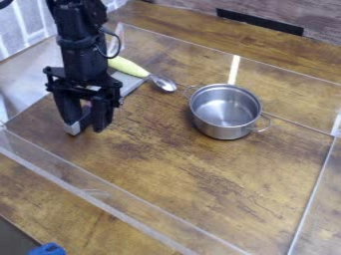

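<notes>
My black gripper hangs low over the left side of the wooden table, on top of a small light block that it mostly hides; whether its fingers hold it, I cannot tell. Behind the arm a silver spoon with a yellow handle lies on the table. A steel pot with side handles stands to the right.
Clear plastic sheets border the table, whose front and centre are bare. A blue object sits at the bottom left corner, outside the sheet.
</notes>
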